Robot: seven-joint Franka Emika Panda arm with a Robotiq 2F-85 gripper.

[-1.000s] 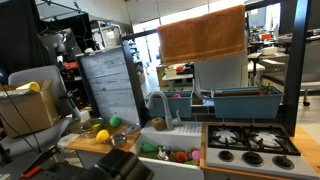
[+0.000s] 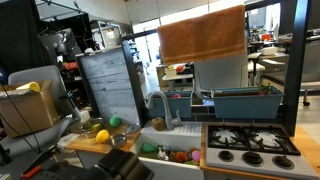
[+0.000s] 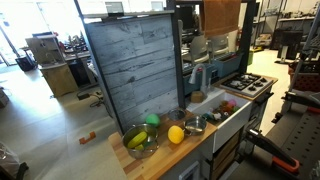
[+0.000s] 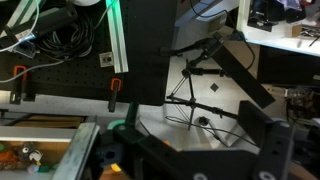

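In the wrist view my gripper shows as two dark fingers set well apart at the lower edge. Nothing is visible between them except the floor and equipment below. On the wooden counter (image 3: 172, 155) rests a metal bowl (image 3: 140, 148) containing yellow-green items. Near it are a green round object (image 3: 152, 122), a yellow-orange round object (image 3: 176, 134) and a metal pot (image 3: 196, 124). The sink basin (image 2: 165, 166) holds several colourful small items (image 2: 180, 155). The fingers cannot be made out clearly in either exterior view.
A black stove top (image 2: 252, 141) stands right of the sink, past the faucet (image 2: 158, 105). A grey plank panel (image 3: 132, 65) rises behind the counter. An orange-brown towel (image 2: 202, 36) hangs above. Below the gripper are cables (image 4: 70, 40) on a dark perforated surface.
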